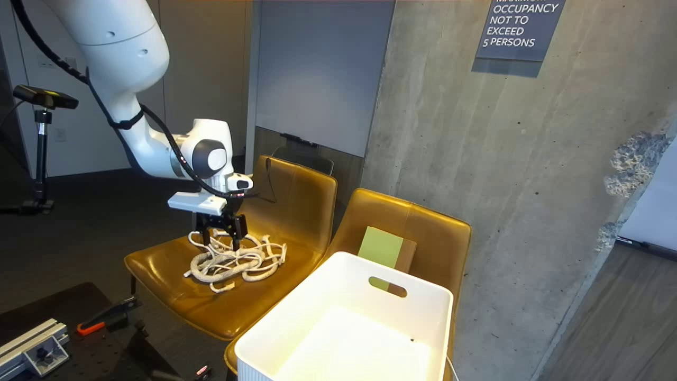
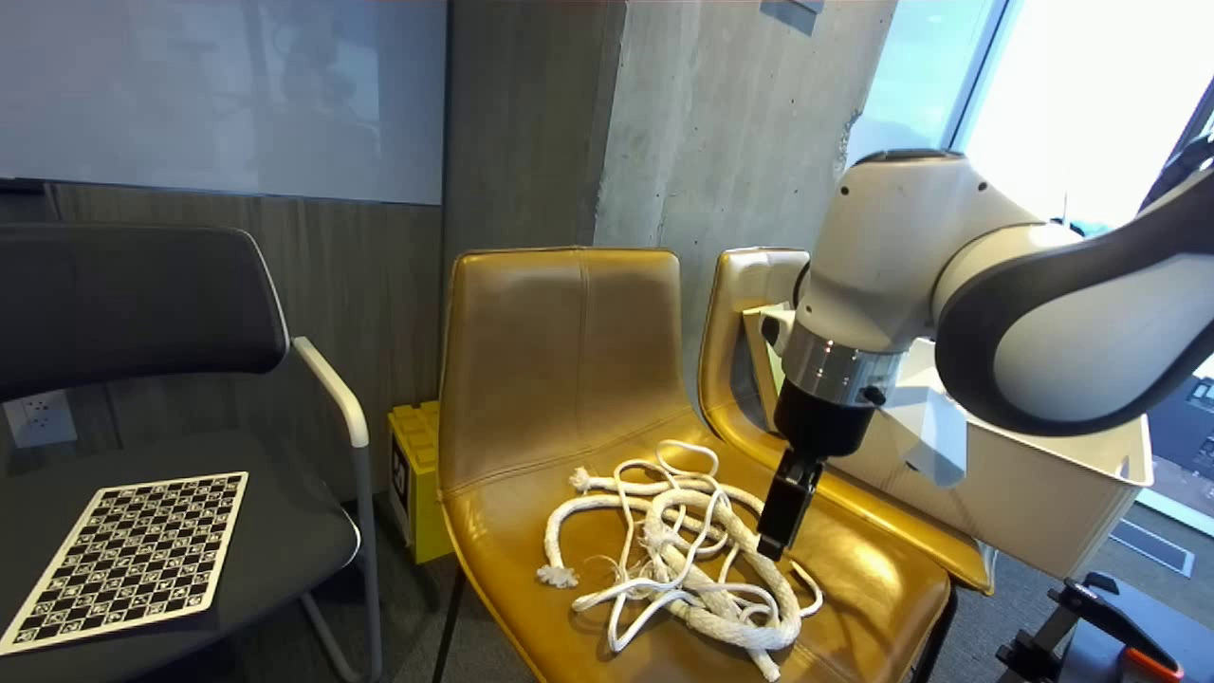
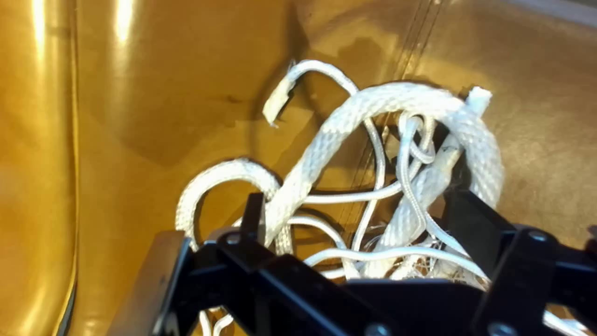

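Note:
A tangle of white rope (image 1: pixel 219 264), thick strands mixed with thin cord, lies on the seat of a tan leather chair. My gripper (image 1: pixel 219 240) is down at the rope with its fingers apart. In the wrist view, thick and thin strands of the rope (image 3: pixel 319 151) pass between and beneath the open fingers, and none is clamped. From the other side, the gripper (image 2: pixel 771 551) points down at the edge of the rope pile (image 2: pixel 683 558) nearest the second chair. Whether the fingertips touch the seat cannot be seen.
An open white bin (image 1: pixel 346 305), its visible floor nearly bare, stands on the neighbouring tan chair (image 1: pixel 406 219). A green-and-brown board (image 1: pixel 384 247) leans behind it. A black chair (image 2: pixel 114 455) holds a checkered board (image 2: pixel 131 558). Bare leather surrounds the rope.

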